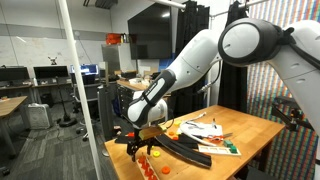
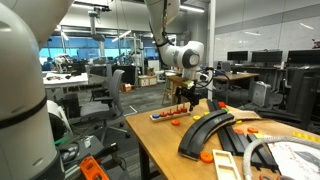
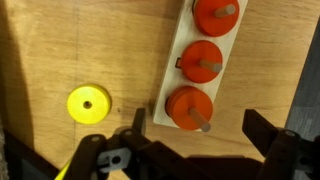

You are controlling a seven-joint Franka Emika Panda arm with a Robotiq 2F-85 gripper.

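My open gripper is over the near end of a light wooden peg board, its two dark fingers apart with one on each side of that end. Red discs with holes sit on the board's pegs; the nearest stack lies between the fingers in the wrist view, apparently untouched. Farther along the board are a middle red disc and a far red disc. Left of the board a yellow disc lies flat on the wooden table. In exterior view 1 the gripper hangs low near the table's left end.
Another yellow piece shows at the wrist view's lower edge. Long dark curved pieces lie across the table, with loose discs and a white tray nearby. The table's edge runs close to the board's right side.
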